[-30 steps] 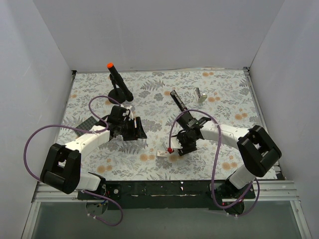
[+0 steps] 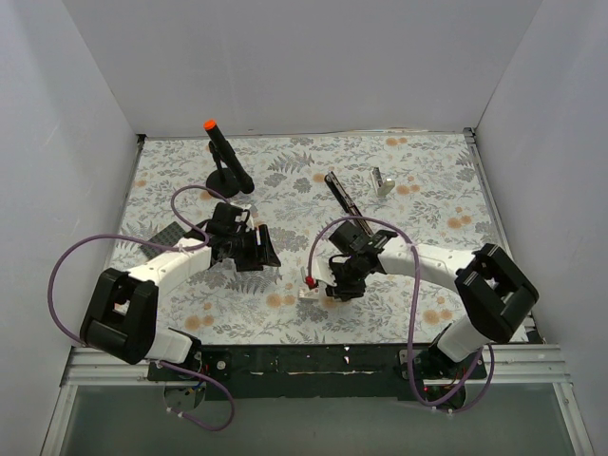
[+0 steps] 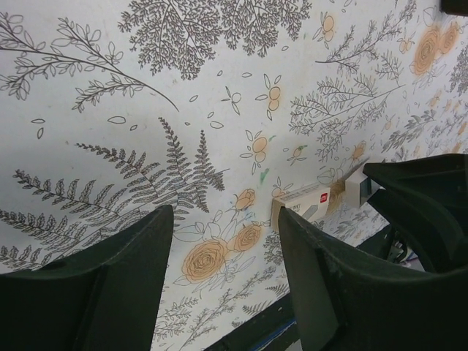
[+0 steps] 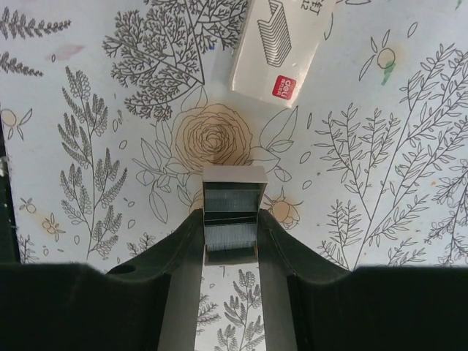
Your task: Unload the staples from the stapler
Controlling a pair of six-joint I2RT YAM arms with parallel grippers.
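Note:
In the right wrist view my right gripper is shut on a small block of staples point(image 4: 231, 239), pale at one end with dark and silvery sides. Above it on the patterned table lies a white staple box with a red deli label, also in the left wrist view point(image 3: 303, 205), where the right gripper's dark body is at the right. My left gripper is open over bare patterned table, left of centre in the top view. A long black thing point(image 2: 342, 196), perhaps the stapler, lies behind the right arm; its details are too small to tell.
A black stand with an orange-tipped cylinder point(image 2: 228, 152) is at the back left. A small whitish object point(image 2: 383, 185) stands at the back right. A dark flat grid point(image 2: 161, 240) lies partly under the left arm. The right of the table is mostly clear.
My right gripper has moved left and slightly toward the front edge, closer to the staple box. The left arm has not visibly moved.

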